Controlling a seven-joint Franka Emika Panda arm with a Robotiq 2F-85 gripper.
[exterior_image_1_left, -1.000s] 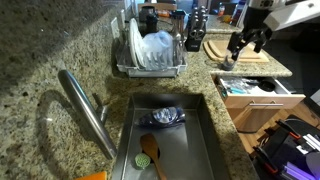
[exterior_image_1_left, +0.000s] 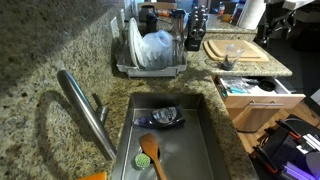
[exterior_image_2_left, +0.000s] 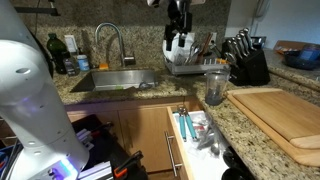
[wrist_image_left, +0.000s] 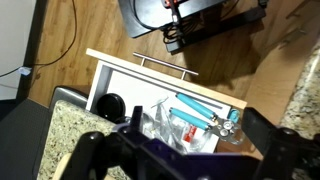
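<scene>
My gripper hangs over an open drawer, its two dark fingers spread wide with nothing visible between them. In exterior view 2 the gripper (exterior_image_2_left: 177, 42) is high above the counter, in front of the dish rack. The white drawer (exterior_image_1_left: 262, 102) is pulled out under the countertop. Inside lie blue-handled tools (wrist_image_left: 196, 106), some clear plastic-looking items and a black round object (wrist_image_left: 110, 107). A clear container (exterior_image_2_left: 215, 88) stands on the counter behind the drawer.
A wooden cutting board (exterior_image_2_left: 275, 108) and a knife block (exterior_image_2_left: 247, 62) occupy the right counter. The dish rack (exterior_image_1_left: 153, 60) holds plates. A wooden spoon (exterior_image_1_left: 152, 150), a green round scrubber (exterior_image_1_left: 142, 161) and a dark packet (exterior_image_1_left: 162, 117) lie in the sink (exterior_image_1_left: 196, 150).
In exterior view 1 my gripper has moved to the right and slightly up, uncovering the clear container on the counter. The drawer and sink items look unmoved.
</scene>
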